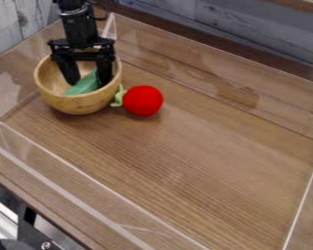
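Observation:
A wooden bowl (77, 100) stands at the upper left of the camera view, with a green object (83, 84) lying inside it. My black gripper (81, 66) reaches down into the bowl from the top edge, its fingers open on either side over the green object; whether they touch it I cannot tell. A red ball-like object (144, 100) lies just right of the bowl, with a small green piece beside it.
The wooden table (211, 166) is clear across its middle and right. A pale wall or edge runs along the upper left, close to the bowl.

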